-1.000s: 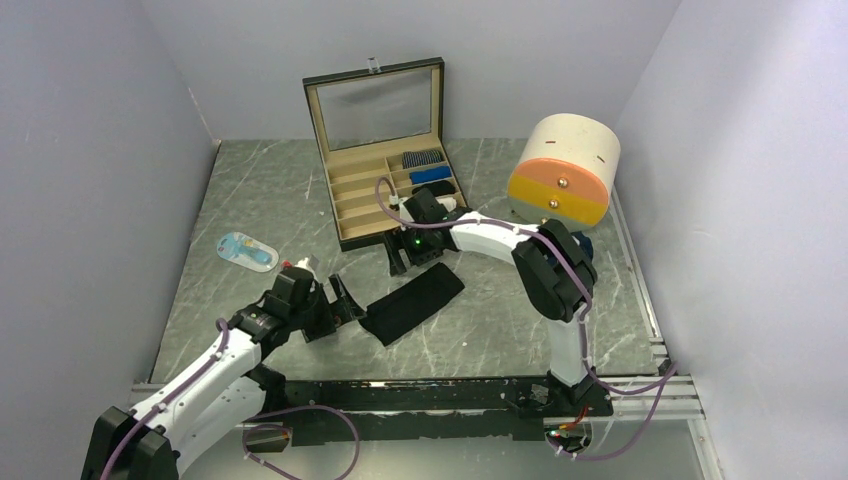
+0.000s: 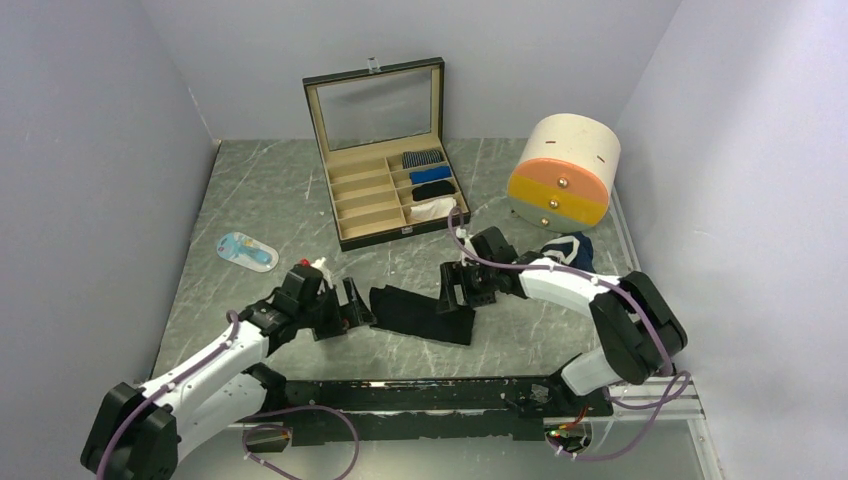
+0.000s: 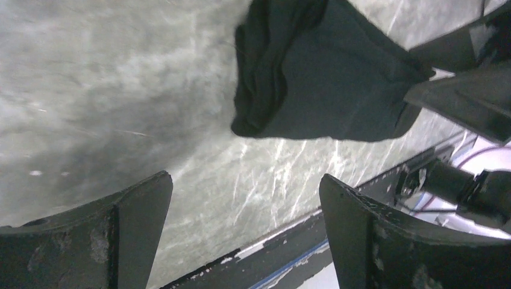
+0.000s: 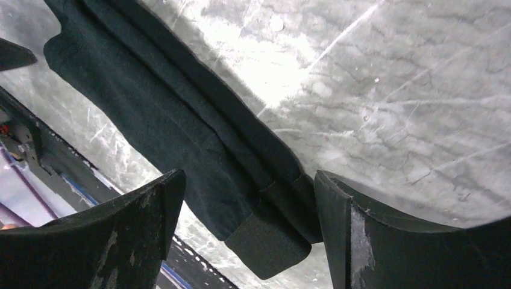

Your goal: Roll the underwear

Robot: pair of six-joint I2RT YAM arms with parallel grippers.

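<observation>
A black folded underwear strip (image 2: 412, 313) lies flat on the table between my two grippers, lengthwise from left to right. My left gripper (image 2: 362, 302) stands open at its left end; in the left wrist view the cloth (image 3: 337, 84) lies beyond the spread fingers (image 3: 129, 223), with nothing between them. Over the right end is my right gripper (image 2: 449, 290), also open. The right wrist view has the cloth's end (image 4: 271, 241) in the gap between the fingers, its far edge close by one finger (image 4: 343, 223); whether they touch I cannot tell.
An open compartment box (image 2: 342, 243) stands behind, with several rolled pieces in its right column. A round drawer unit (image 2: 563, 172) is at the back right, a dark blue cloth (image 2: 570, 250) in front of it. A blue packaged item (image 2: 247, 251) lies at the left.
My right gripper has moved right and toward the front, along the cloth's right end. The cloth's right end has swung toward the front. My left gripper has shifted slightly right.
</observation>
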